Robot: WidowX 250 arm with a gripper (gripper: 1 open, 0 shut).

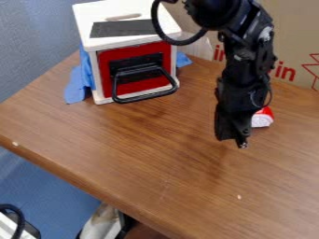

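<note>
My black gripper (pixel 234 131) hangs low over the right half of the wooden table, pointing down. Whether its fingers are open or shut is hard to see. A red and white object (pixel 263 119) lies on the table just behind and right of the gripper, partly hidden by it.
A white toy oven with a red front (pixel 137 61) and black handle stands at the back left on a blue cloth (pixel 75 86). A cardboard sheet (pixel 294 47) is behind. The table's left and front middle (pixel 125 159) are otherwise clear.
</note>
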